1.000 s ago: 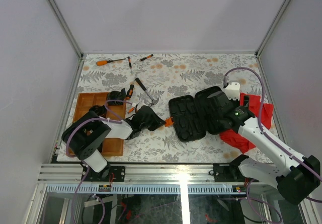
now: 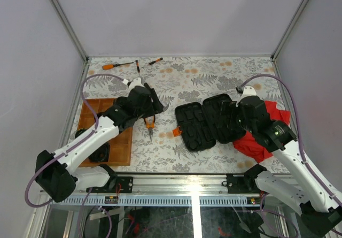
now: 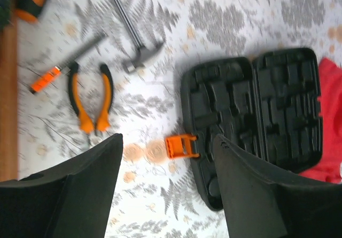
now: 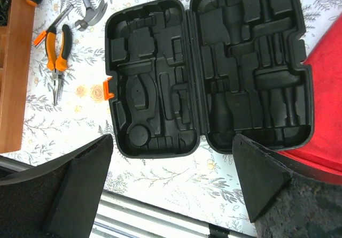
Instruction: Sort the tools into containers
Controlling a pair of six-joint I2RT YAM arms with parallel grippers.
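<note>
My left gripper hangs over the table, left of the open black toolbox [image 4: 144, 88], fingers apart and empty. Below it in the left wrist view lie orange-handled pliers [image 3: 80, 101], a hammer [image 3: 128, 24], an orange-and-steel tool [image 3: 45, 80] and another orange-black handle [image 3: 29, 0]. My right gripper is open over the toolbox's right side, nothing between its fingers. An orange latch [image 3: 181, 147] sits on the toolbox's left edge. Several more screwdriver-like tools [image 2: 109, 66] lie at the back left.
A wooden compartment tray [image 2: 123, 152] with dark items is at left. A red cloth [image 4: 334, 104] lies under the toolbox's right side. The back middle of the table [image 2: 197, 67] is clear. Walls enclose three sides.
My left gripper has risen from low beside the toolbox's latch, uncovering the pliers. The right arm has shifted slightly, and the toolbox sits slightly further left than a second ago.
</note>
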